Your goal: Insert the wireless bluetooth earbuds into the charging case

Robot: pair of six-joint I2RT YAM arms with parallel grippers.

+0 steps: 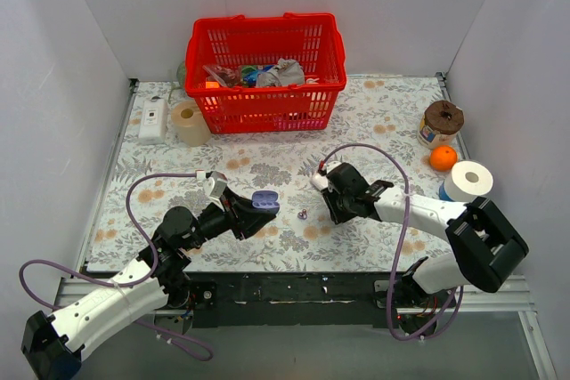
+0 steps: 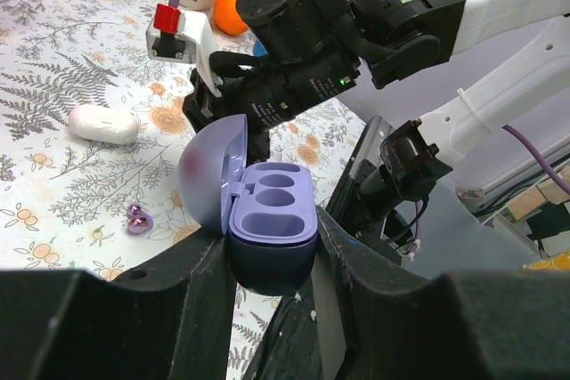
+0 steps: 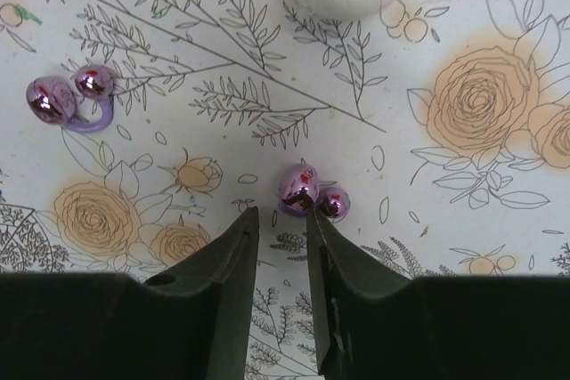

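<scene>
My left gripper is shut on the purple charging case [image 2: 274, 198], whose lid stands open and whose wells look empty. One shiny purple earbud [image 3: 300, 189] lies on the cloth just ahead of my right gripper. The right fingers are part open with a narrow gap, one tip reaching the earbud's lower edge; whether it touches I cannot tell. A second earbud [image 3: 71, 100] rests farther left in the right wrist view. From above, that one [image 1: 302, 214] sits between the two arms, while the first is hidden under the right gripper.
A white rounded object [image 2: 103, 124] lies on the cloth close to the right gripper. At the back stands a red basket [image 1: 267, 113]. An orange [image 1: 443, 158], a brown-lidded jar [image 1: 440, 123] and a white roll [image 1: 468, 181] line the right side.
</scene>
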